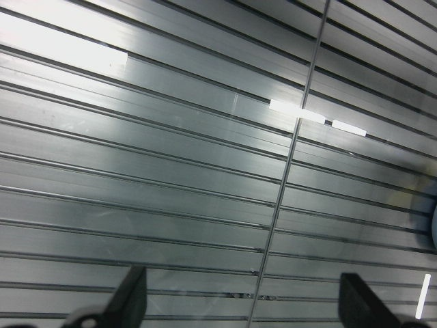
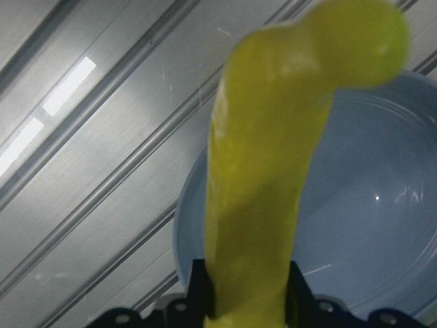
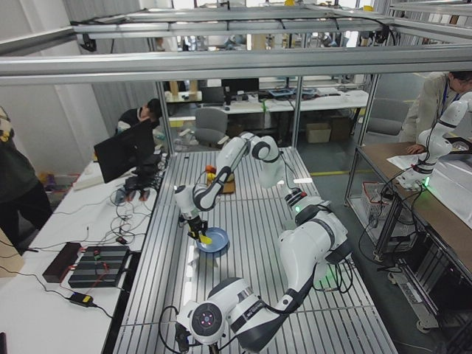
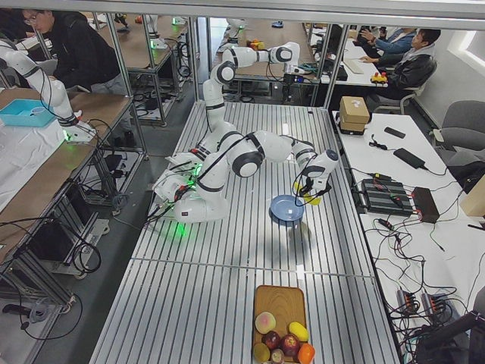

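My right gripper is shut on a yellow banana-like object [image 2: 266, 157], held over a blue plate [image 2: 369, 198] in the right wrist view. The same plate [image 3: 212, 243] sits mid-table in the camera left view, with the yellow object [image 3: 204, 239] over its left part. My left gripper [image 3: 182, 338] is high above the near end of the table; in the left wrist view its fingertips stand wide apart at the bottom edge, with only bare slats between them and the plate's edge at far right.
A wooden tray [image 4: 279, 299] of several fruits lies at the far end from the left arm, near in the camera right view. The slatted table [image 4: 189, 303] is largely clear around the plate. Desks with cables and electronics flank it.
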